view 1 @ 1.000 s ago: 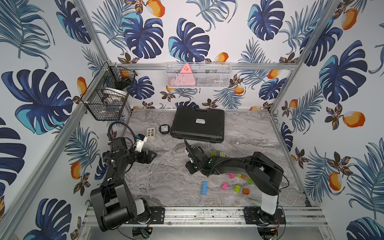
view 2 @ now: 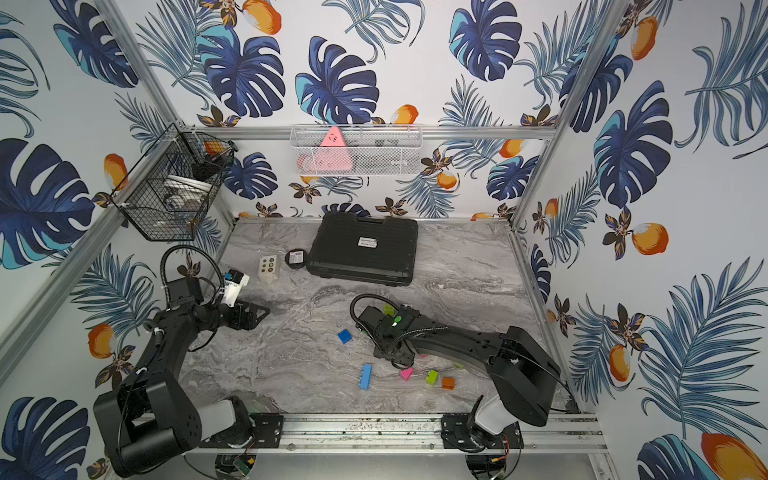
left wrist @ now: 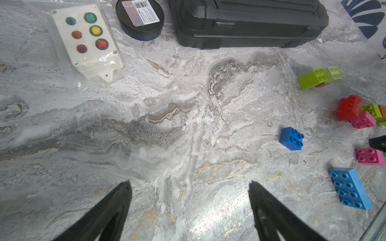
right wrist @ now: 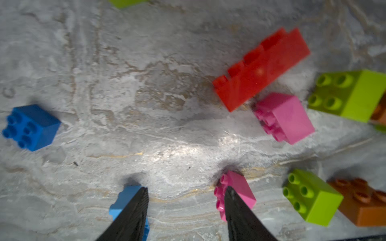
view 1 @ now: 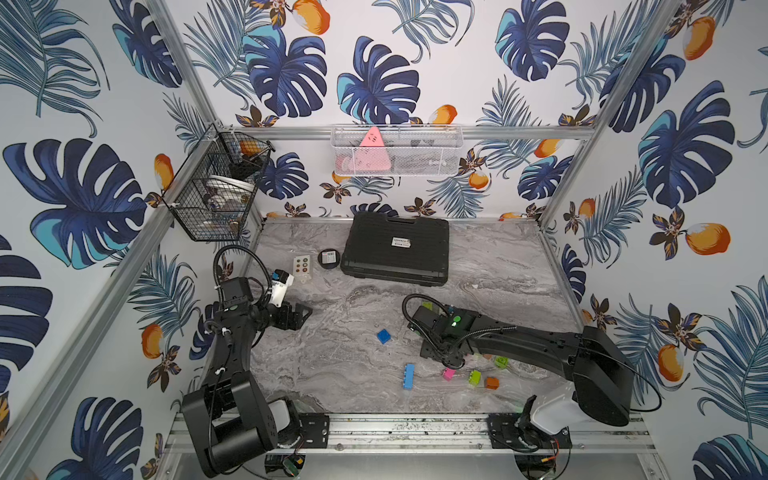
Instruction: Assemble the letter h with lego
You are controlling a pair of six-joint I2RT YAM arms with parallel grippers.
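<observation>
Loose bricks lie on the marble table: blue (right wrist: pixel 40 126), light blue (left wrist: pixel 349 186), red (right wrist: pixel 261 68), pink (right wrist: pixel 289 116), green (right wrist: pixel 345 94), orange (right wrist: pixel 363 202), and more green (left wrist: pixel 311 78) farther back. My right gripper hangs open above the bricks at the right, empty, with the red brick ahead of its fingertips. My left gripper stands open and empty over bare table at the left.
A black case (view 1: pixel 394 248) lies at the back, beside a round black tin (view 1: pixel 329 258) and a bagged button board (view 1: pixel 302 266). The left-middle table is clear. Wire baskets (view 1: pixel 216 192) hang on the walls.
My right arm has moved rightward and toward the front, away from the blue brick, which it partly covered and which is now in the open. The left arm is nearly still.
</observation>
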